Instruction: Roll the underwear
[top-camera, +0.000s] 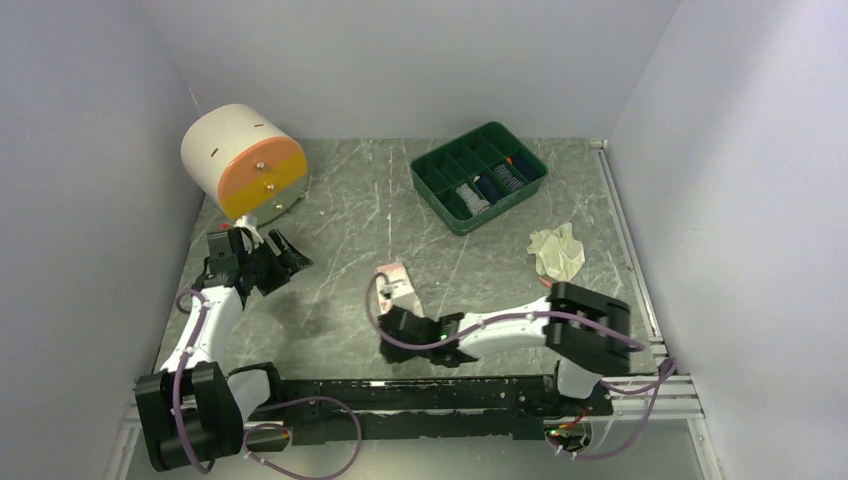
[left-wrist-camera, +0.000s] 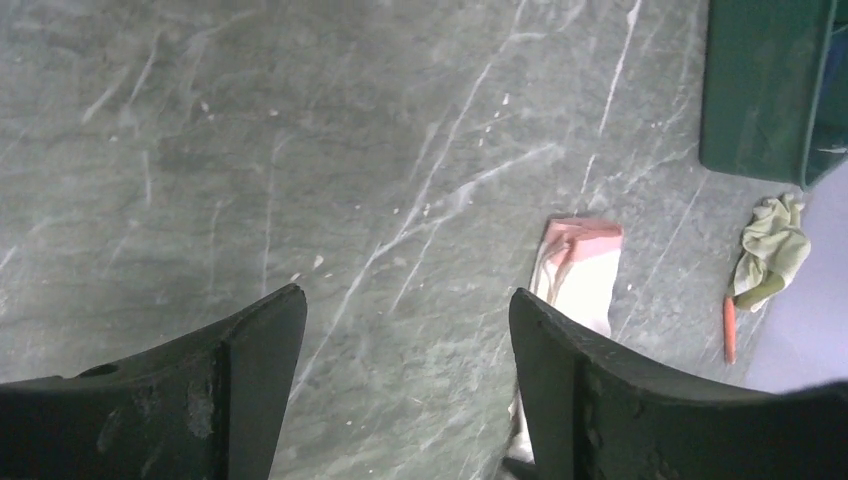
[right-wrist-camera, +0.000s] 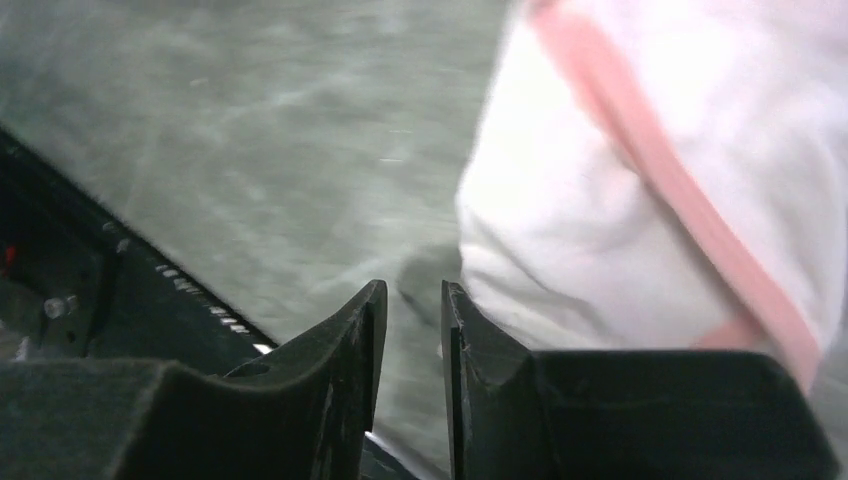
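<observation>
The underwear (top-camera: 398, 285) (left-wrist-camera: 585, 275) (right-wrist-camera: 640, 200), white with pink bands, lies as a long folded strip at the front middle of the table. My right gripper (top-camera: 390, 345) is low at its front end, blurred from above; in the right wrist view its fingers are part open, with the cloth just beside and beyond them. My left gripper (top-camera: 275, 255) stands open with nothing between its fingers, off to the left of the underwear.
A green divided box (top-camera: 435, 190) with rolled items stands at the back. A drum-shaped drawer unit (top-camera: 230, 155) is back left, close to my left arm. A pale crumpled cloth (top-camera: 555, 250) lies at the right. The middle-left table is clear.
</observation>
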